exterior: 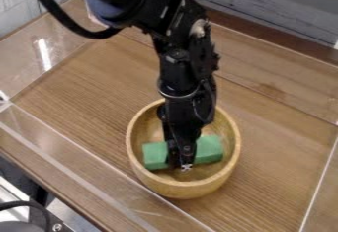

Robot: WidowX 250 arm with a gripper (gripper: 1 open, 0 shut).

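Note:
A yellow-tan bowl (152, 180) stands on the wooden table near its front middle, with a green block (154, 155) lying inside it. My black gripper (183, 157) reaches down into the bowl from above, shut on the green block. The fingertips are dark and partly hard to make out against the block.
The wooden table (86, 103) is clear to the left and right of the bowl. Its left edge shows at the lower left, with cables and clutter beyond. A grey wooden wall runs along the back.

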